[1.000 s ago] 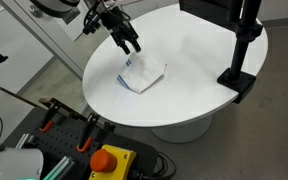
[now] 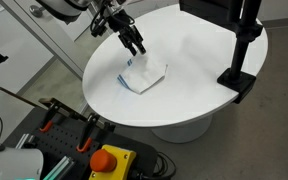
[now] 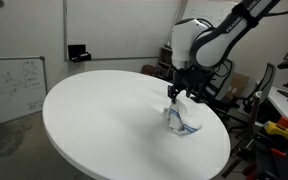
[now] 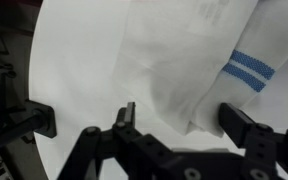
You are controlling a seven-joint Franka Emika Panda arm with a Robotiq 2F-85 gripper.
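A white cloth with blue stripes [image 2: 142,74] lies rumpled on the white round table. In exterior view 2 part of the cloth [image 3: 176,116] rises in a peak under my gripper [image 3: 177,96]. In the wrist view my gripper is open, its fingers well apart. A raised fold of the cloth [image 4: 199,60] with the blue stripes lies between them, close to the right finger [image 4: 234,122]. Whether that finger touches the fold, I cannot tell. From exterior view 1, the gripper [image 2: 136,48] is over the cloth's far edge.
The round table [image 2: 199,65] is bare around the cloth, with wide free room to the right in exterior view 1. A black stand [image 2: 236,80] is at its right edge. A red button on a yellow box [image 2: 105,161] sits off the table in the foreground.
Very little differs in exterior view 1. The arm stays over the far edge of the cloth, and the cloth lies in the same place.
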